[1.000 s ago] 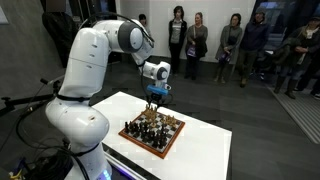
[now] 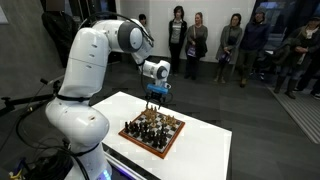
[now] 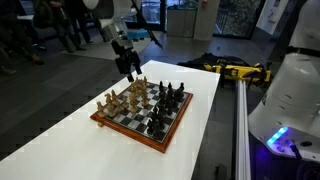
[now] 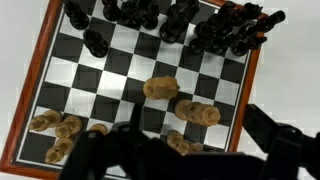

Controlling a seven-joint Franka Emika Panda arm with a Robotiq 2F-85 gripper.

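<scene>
A chessboard [image 4: 60, 72] with a reddish-brown frame lies on the white table. My gripper hangs above its light-piece side, fingers spread wide and nothing gripped. Between and just ahead of the fingers in the wrist view are a light piece [image 4: 197, 112], apparently leaning or seen from above at a slant, and another light piece [image 4: 160, 87] a little to its left. One more light piece [image 4: 182, 143] is partly hidden low between the fingers. Dark pieces [image 4: 205, 30] crowd the opposite side. In exterior view 2 the gripper [image 3: 130, 73] is over the board's far edge.
Several light pieces [image 4: 68, 127] stand close together left of the gripper. Bare white table [image 2: 202, 145] extends to the right of the board. People [image 2: 178, 35] stand along the back wall, beyond the table.
</scene>
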